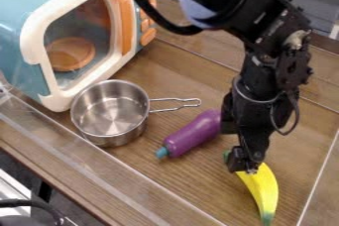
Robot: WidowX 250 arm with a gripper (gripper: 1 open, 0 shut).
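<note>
My black gripper (pixel 243 149) is open, its fingers pointing down just above the upper end of a yellow banana (pixel 263 193), which lies on the wooden table at the right front. A purple eggplant (pixel 188 134) with a teal tip lies just left of the gripper, its far end partly behind it. Whether the fingertips touch the banana is hard to tell.
A steel saucepan (pixel 109 109) with its handle to the right sits left of the eggplant. A blue and white toy oven (pixel 54 42) stands at the back left. Bare table (pixel 179 190) lies at the front.
</note>
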